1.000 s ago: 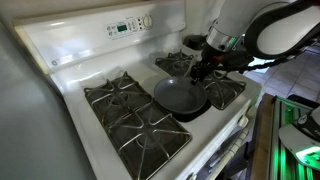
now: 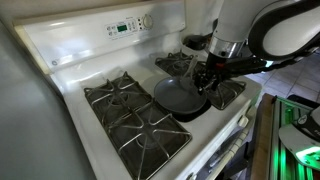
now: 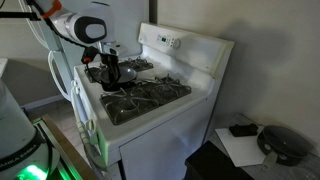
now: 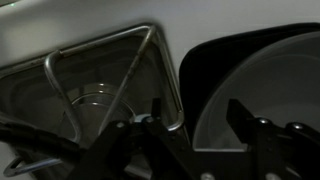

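A dark grey frying pan (image 2: 178, 94) sits on the middle of the white stove. My gripper (image 2: 204, 84) is low at the pan's right rim, coming down from the arm on the right. In the wrist view, the two dark fingertips of my gripper stand apart, one on each side of the pan's pale rim line. Inside the pan (image 4: 278, 88) nothing shows but its smooth grey surface. Whether either finger touches the pan cannot be told in this dark view.
Black burner grates (image 2: 148, 138) lie left of the pan, with another grate (image 2: 178, 63) behind it. The control panel (image 2: 110, 34) rises along the back. In the second exterior view, a dark open pan (image 3: 286, 146) stands apart on the right-hand counter.
My gripper has come down and slightly toward the front, to the pan's right rim. The pan appears to stay in place.
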